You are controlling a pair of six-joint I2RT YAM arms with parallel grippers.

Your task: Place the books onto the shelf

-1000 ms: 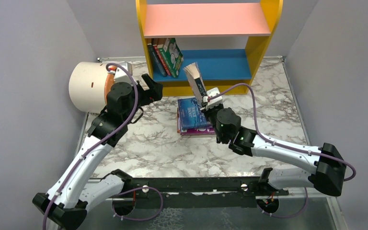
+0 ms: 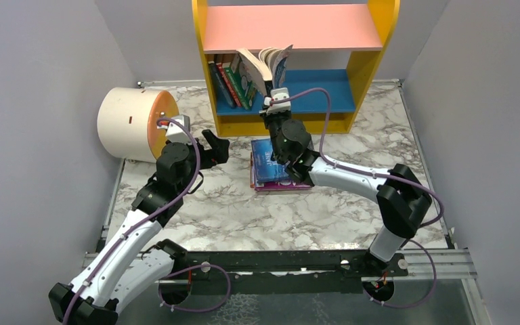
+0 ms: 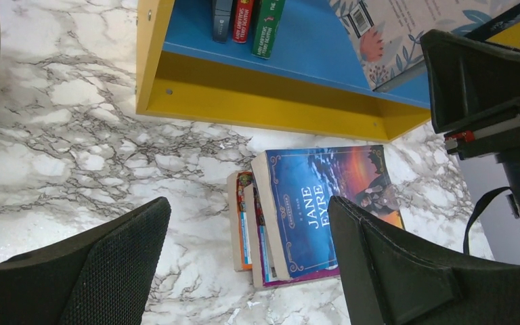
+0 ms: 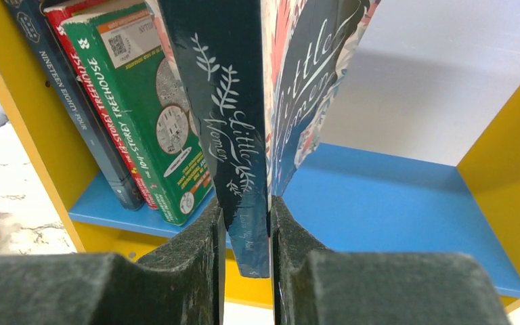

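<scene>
My right gripper is shut on the Little Women book [image 4: 233,135], which it holds upright and fanned at the blue shelf, beside the leaning green book [image 4: 142,122], red book [image 4: 81,68] and dark book [image 4: 74,101]. A stack of books topped by Jane Eyre [image 3: 311,210] lies on the marble floor below the shelf. My left gripper is open above the floor to the left of that stack, nothing seen between its fingers.
The yellow shelf unit [image 2: 352,81] has a bare pink top shelf [image 2: 291,24] and free room on the blue shelf's right. A white cylinder [image 2: 118,122] lies at the left. The marble floor is clear at the front.
My right gripper has carried the book back and left to the shelf, and its pages now fan open. My left arm has shifted slightly toward the front.
</scene>
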